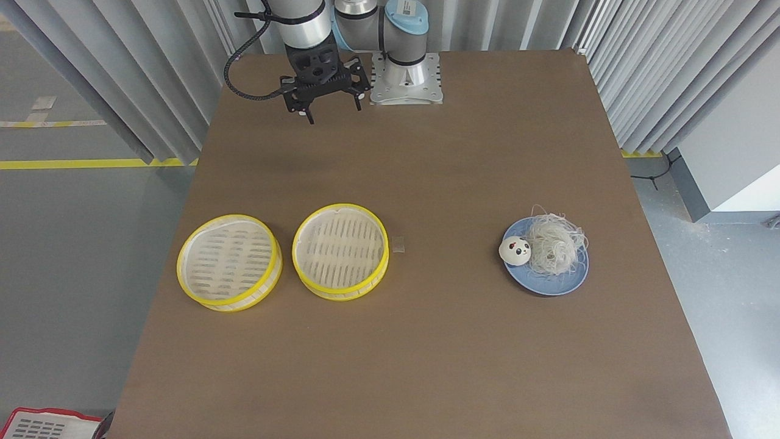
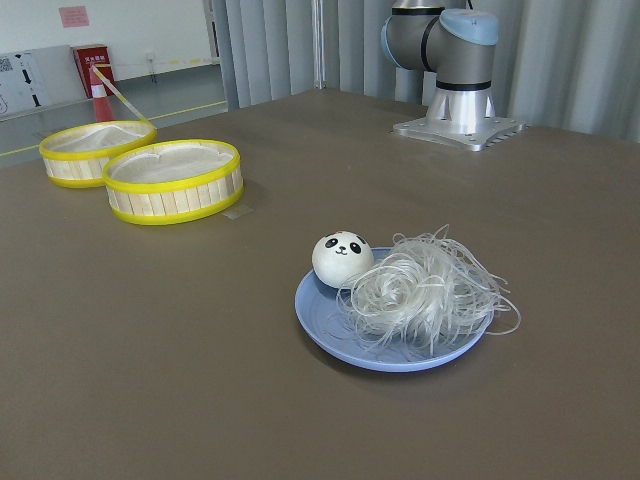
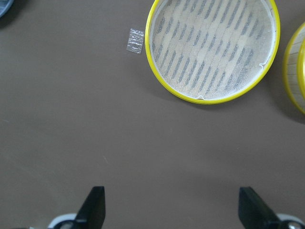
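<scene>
My gripper [image 1: 333, 110] hangs over the back of the brown table, fingers wide apart and empty, as the wrist view [image 3: 171, 210] also shows. Two round steamer baskets with yellow rims sit side by side at the middle left: the left one [image 1: 228, 260] and the right one [image 1: 340, 247]. On the right, a blue plate [image 1: 548, 285] holds a tangle of white noodle-like strands [image 1: 556, 245] and a white ball with a panda face [image 1: 514, 250].
The robot's base plate [image 1: 406, 91] stands at the back edge. A small clear tape patch [image 3: 135, 41] lies beside the right basket. The front and centre of the table are bare.
</scene>
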